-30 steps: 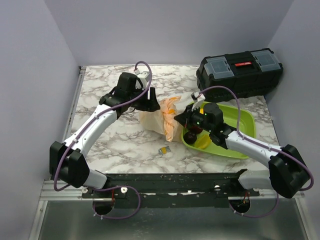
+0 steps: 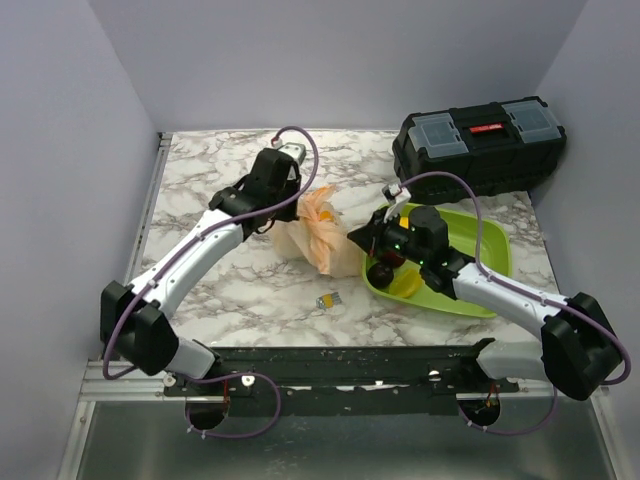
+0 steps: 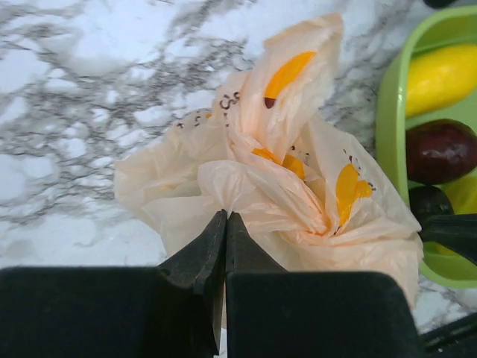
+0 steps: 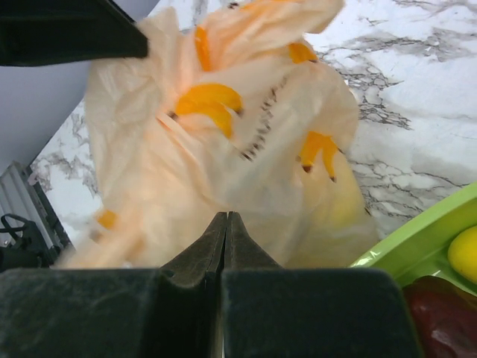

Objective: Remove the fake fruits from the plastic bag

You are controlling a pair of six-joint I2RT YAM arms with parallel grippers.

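The crumpled, pale-orange plastic bag (image 2: pixel 325 240) with orange print lies on the marble table, left of the green bowl (image 2: pixel 490 270). My left gripper is shut on the thin film of the bag (image 3: pixel 291 194), which gathers at its fingertips. At the bag's right side, my right gripper is shut with its tips against the film; whether any is pinched is unclear. A pale yellow patch shows through the bag (image 4: pixel 201 156) on its right. In the bowl lie a dark red fruit (image 3: pixel 443 151), a yellow fruit (image 3: pixel 447 78) and a dark round fruit (image 2: pixel 380 275).
A black toolbox (image 2: pixel 480 145) stands behind the bowl. On the table in front of the bag lies a small yellow-and-grey piece (image 2: pixel 328 300). The table's left side (image 2: pixel 205 290) is clear.
My left gripper has moved left, and the bag's upper part has shifted left with it. My right arm has stayed almost still.
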